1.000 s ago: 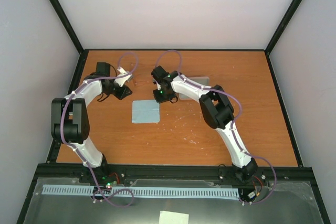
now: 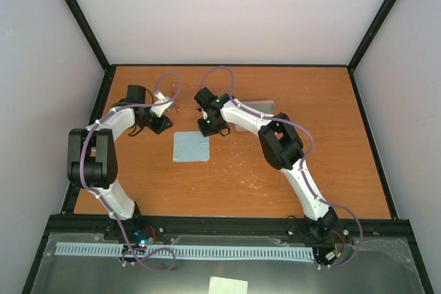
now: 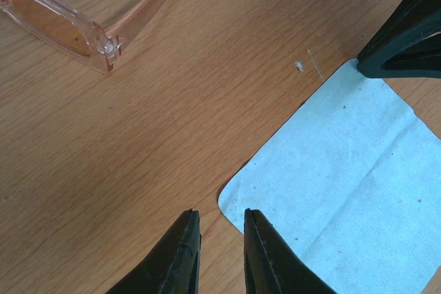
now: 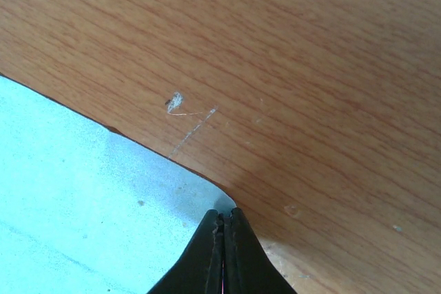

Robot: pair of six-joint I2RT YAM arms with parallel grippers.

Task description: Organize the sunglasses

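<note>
Pink translucent sunglasses (image 3: 58, 29) rest on the wood upper left in the left wrist view. A light blue cloth (image 2: 191, 147) lies flat at the table's middle. My left gripper hangs left of the cloth, its fingertips slightly apart; in its wrist view I see nothing between them. My right gripper is shut at the cloth's rounded corner; whether any cloth edge is between its tips, I cannot tell.
A clear container (image 2: 255, 108) sits behind the right arm, partly hidden by it. The table (image 2: 324, 142) is clear on the right and in front of the cloth.
My right gripper has moved slightly left toward the cloth's corner. The left arm has shifted very slightly.
</note>
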